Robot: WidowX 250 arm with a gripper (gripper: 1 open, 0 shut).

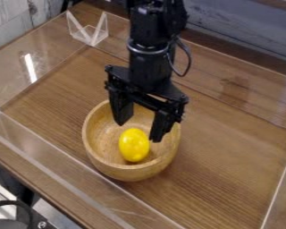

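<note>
A yellow egg-shaped object [135, 145] lies in a round tan wooden bowl [103, 152] at the lower middle of the view. My black gripper [145, 113] hangs over the back of the bowl, above and behind the yellow object, with its two dark fingers spread apart to left and right. It stands open, and nothing shows held in it. The part of the bowl behind the gripper is hidden.
The wooden table [229, 170] is clear on the right and left of the bowl. A clear plastic piece stands at the back left. A black cable lies at the bottom left corner.
</note>
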